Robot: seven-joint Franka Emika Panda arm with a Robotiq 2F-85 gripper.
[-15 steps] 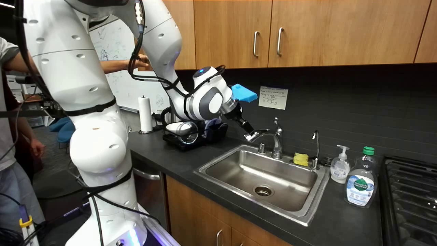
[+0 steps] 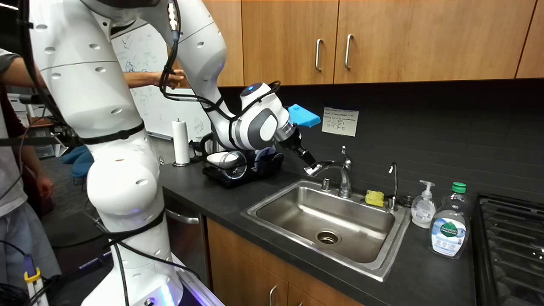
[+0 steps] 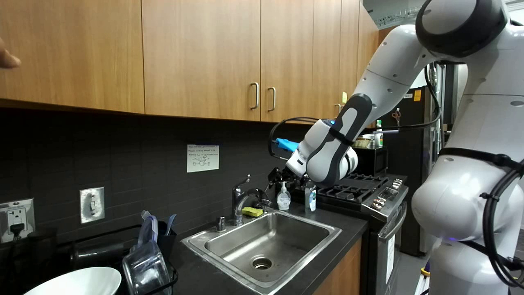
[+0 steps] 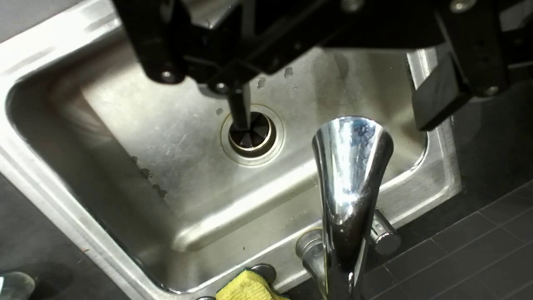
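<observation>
In the wrist view my gripper is open, its two fingers wide apart with nothing clamped between them. The rounded end of the chrome faucet [image 4: 349,170] shows just below the gap between the fingers. Exterior view 1 has the gripper [image 2: 307,159] pointing down at the tip of the faucet spout [image 2: 326,165]; whether they touch, I cannot tell. The steel sink [image 2: 285,226] is empty, its drain uncovered. On the rim behind it lies a yellow sponge [image 2: 374,198]. In exterior view 2 the gripper's fingers are hard to make out.
A soap pump [image 2: 423,206] and a dish soap bottle [image 2: 449,224] stand right of the sink, beside the stove [image 2: 515,245]. Left of it sits a dish rack [image 2: 232,179]. Cabinets [image 2: 285,41] hang above. The counter [image 2: 204,186] is bare along its front.
The arm, gripper and sink objects look the same as before. Only the person at the left has shifted slightly.
</observation>
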